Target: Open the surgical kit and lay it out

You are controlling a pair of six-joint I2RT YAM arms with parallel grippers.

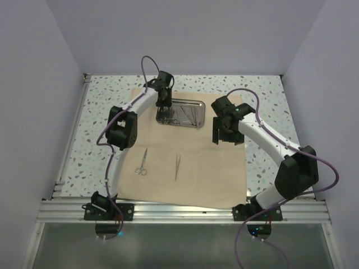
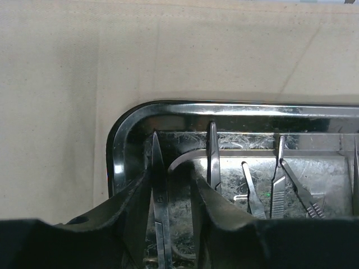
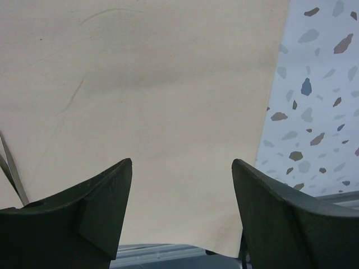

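Observation:
A steel tray (image 1: 201, 112) of instruments sits at the back of the beige cloth (image 1: 207, 174). My left gripper (image 1: 164, 101) is over its left end, part open, fingertips around the leftmost scissors or clamp (image 2: 160, 202); whether they touch it is unclear. More instruments, including a handle with ridges (image 2: 277, 196), lie to its right. My right gripper (image 1: 227, 137) hovers open over bare cloth right of the tray, nothing between its fingers. Scissors (image 1: 142, 165) and tweezers (image 1: 177, 168) lie on the front half of the cloth.
A speckled table (image 1: 90, 145) borders the cloth. The cloth's front right is clear. Grey walls stand at both sides, and metal rails run along the front edge.

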